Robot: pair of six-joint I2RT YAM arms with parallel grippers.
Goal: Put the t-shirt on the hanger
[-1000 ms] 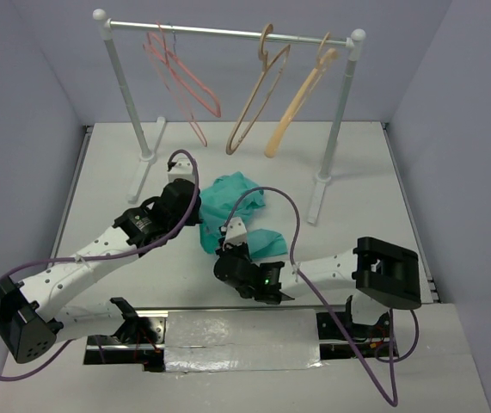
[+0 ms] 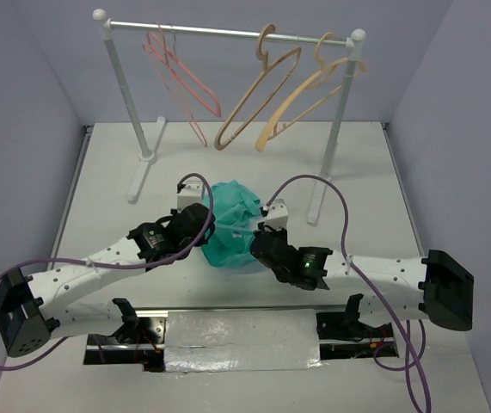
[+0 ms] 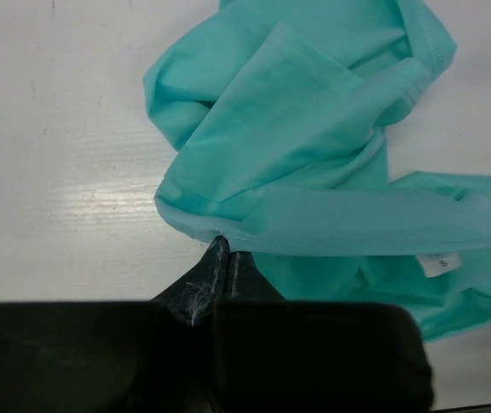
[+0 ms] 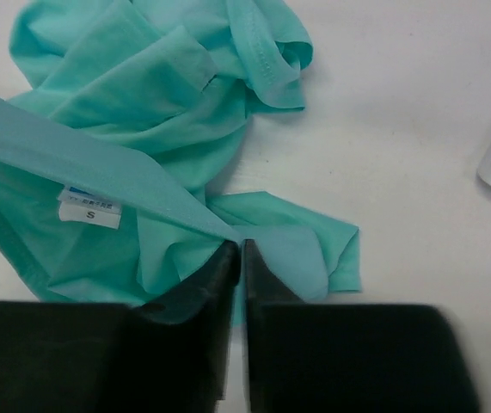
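The teal t-shirt [image 2: 232, 198] lies crumpled on the white table, with a strip of fabric raised between the grippers and a size S label [image 4: 90, 215] showing. My left gripper is shut on the shirt's edge at the left end of that strip. My right gripper has its fingertips close together at the strip's other end, gripping it.
Behind the shirt stands a rack [image 2: 219, 30] carrying pink hangers [image 2: 198, 82], a tan hanger [image 2: 241, 103] and a light wooden hanger [image 2: 284, 112]. The rack's feet [image 2: 142, 176] stand on either side. Walls enclose the sides.
The right arm went up and rightward, lifting a taut strip of shirt. My left gripper shifted right and toward the front. The tan and wooden hangers swing.
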